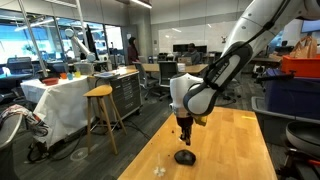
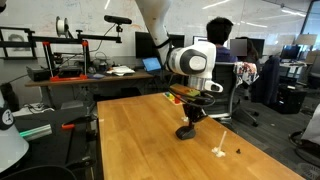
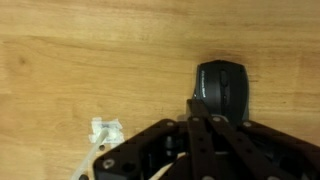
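Observation:
A black computer mouse [image 3: 232,92] lies on the wooden table in the wrist view, at right of centre. From the exterior views it is a dark rounded shape [image 1: 185,157], close to the table's near side in the first and mid-table in the second. My black gripper reaches in from the bottom of the wrist view, its tips overlapping the mouse's lower left part. It is shut, and nothing shows between its fingers. Both exterior views place the gripper [image 2: 192,121] just above the mouse; whether it touches is unclear.
Left of the mouse, a small white patch [image 3: 107,133] lies on the wood and a pale rod stands upright on it. The wooden table [image 2: 130,125] is otherwise mostly bare around the mouse. A wooden stool [image 1: 100,92] stands off the table, and desks and chairs fill the background.

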